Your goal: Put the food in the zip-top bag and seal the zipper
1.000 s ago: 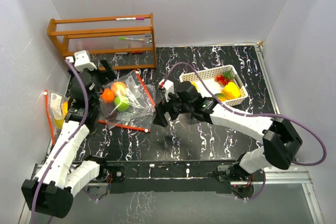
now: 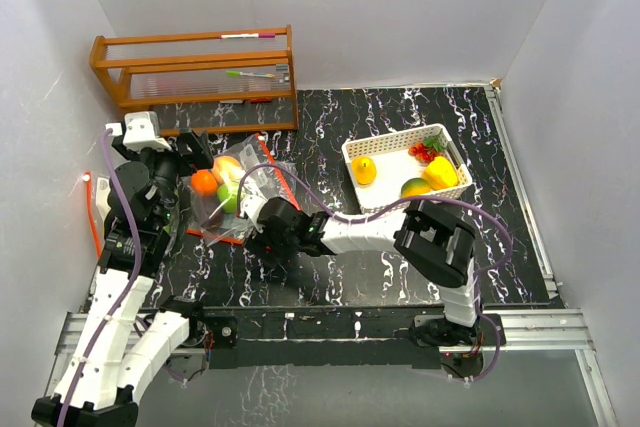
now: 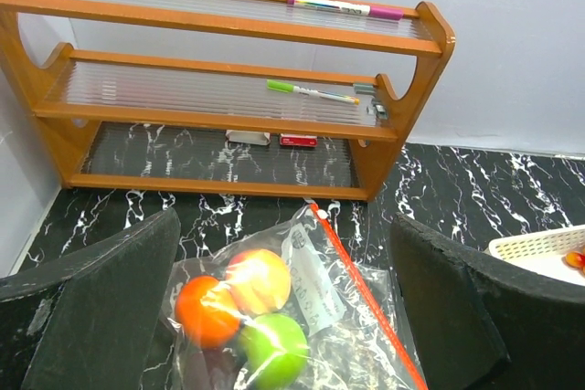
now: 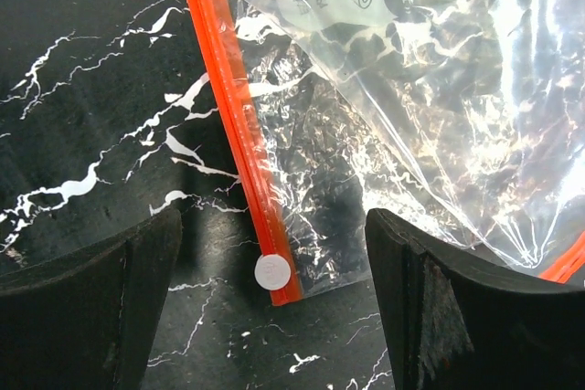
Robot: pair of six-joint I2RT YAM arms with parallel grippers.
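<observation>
The clear zip bag point(image 3: 324, 335) holds an orange point(image 3: 207, 312), a peach-coloured fruit point(image 3: 258, 282) and a green apple point(image 3: 272, 350). In the right wrist view its red zipper point(image 4: 238, 134), with a white slider point(image 4: 272, 272), runs between the open fingers of my right gripper, which hovers low over the bag's near corner. My left gripper is open and empty, raised at the left of the bag, facing the shelf.
A white basket point(image 2: 357, 192) at the right holds yellow fruit, a mango and cherry tomatoes. A wooden shelf point(image 2: 190, 127) with pens stands at the back. Another red-zippered bag point(image 2: 90, 207) lies at far left, partly hidden.
My right gripper has moved left and down to the bag's zipper corner. The left arm has drawn a little left and toward the front.
</observation>
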